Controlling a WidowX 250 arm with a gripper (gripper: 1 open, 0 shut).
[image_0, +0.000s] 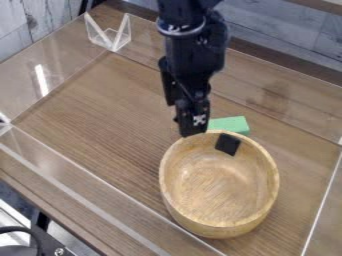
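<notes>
My black gripper hangs over the middle of the table, just behind and left of a round wooden bowl. It is open, its fingers apart, with nothing seen between them. A small black block sits at the bowl's back right rim. A green block lies behind the bowl, to the right of the gripper.
A clear plastic holder stands at the back left. The wooden table is otherwise clear on the left. A black cable lies at the lower left corner.
</notes>
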